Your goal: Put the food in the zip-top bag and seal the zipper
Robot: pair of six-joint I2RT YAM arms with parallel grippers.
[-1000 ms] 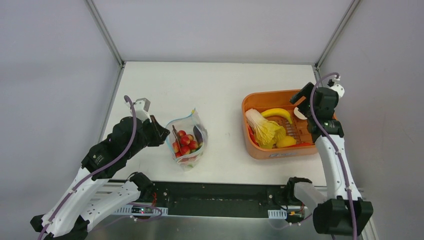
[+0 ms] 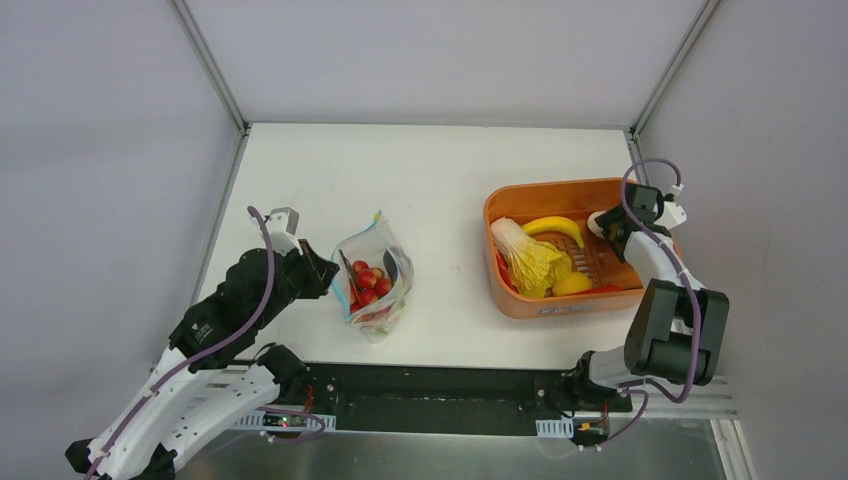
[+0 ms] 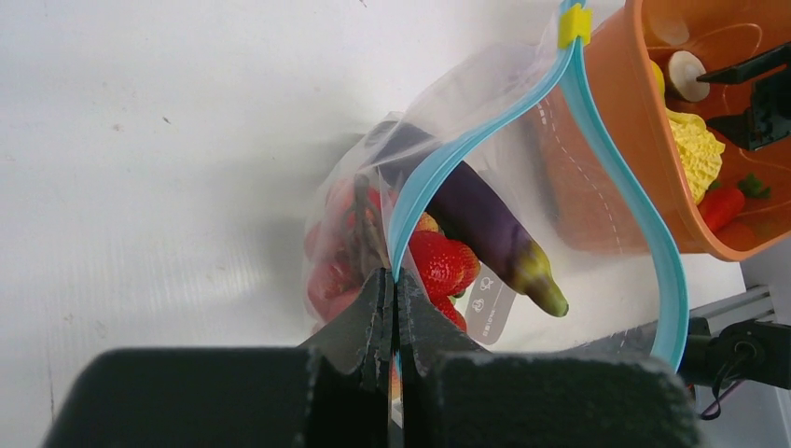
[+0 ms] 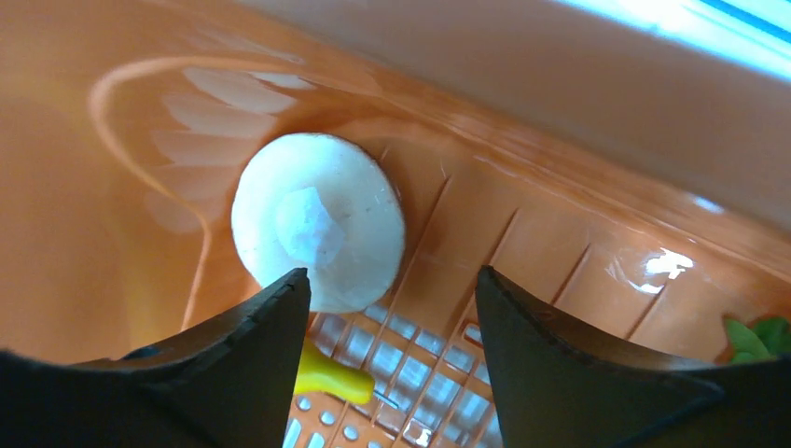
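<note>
The zip top bag (image 2: 372,300) stands open on the white table, holding strawberries (image 3: 437,261), other red food and an eggplant (image 3: 485,224). My left gripper is shut on the bag's blue zipper edge. The orange bin (image 2: 530,311) holds a banana (image 2: 550,225), yellow leafy cabbage (image 2: 540,268), a yellow round food (image 2: 572,283), red food and a white round piece (image 4: 317,215). My right gripper is down inside the bin, part open, its fingers just beside the white piece with nothing between them.
The table (image 2: 430,160) is clear behind the bag and between bag and bin. The bin's back right wall is close to the right gripper. Walls border the workspace on both sides and behind.
My right arm has bent and moved its gripper down into the bin, over at the white piece. The left arm and bag are nearly unchanged.
</note>
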